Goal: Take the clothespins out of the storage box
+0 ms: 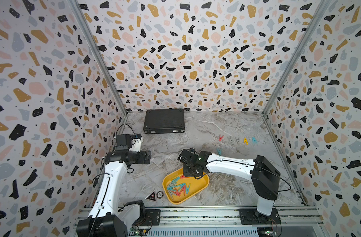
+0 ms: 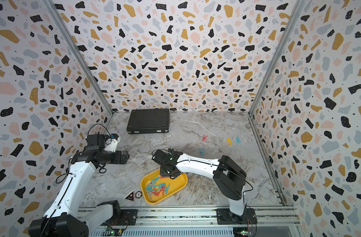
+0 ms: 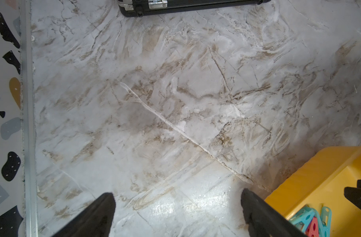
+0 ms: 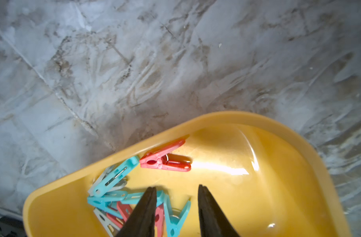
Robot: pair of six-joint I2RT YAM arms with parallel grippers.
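The yellow storage box (image 1: pixel 198 192) stands at the table's front middle, with several blue, red and grey clothespins at its left end. In the right wrist view a red clothespin (image 4: pixel 164 160) lies against the box's far wall, and a blue clothespin (image 4: pixel 174 221) shows just between and below my fingers. My right gripper hovers over the box, part open, with a gap between its fingers and nothing held. Away to the left of the box, my left gripper is open above bare table.
Loose clothespins lie on the right side of the table: red (image 1: pixel 220 138), blue (image 1: pixel 219 151), yellow (image 1: pixel 245 141) and others. A black case (image 1: pixel 163 120) stands at the back left. A triangular sign (image 1: pixel 151 196) and a small ring (image 1: pixel 160 194) lie left of the box.
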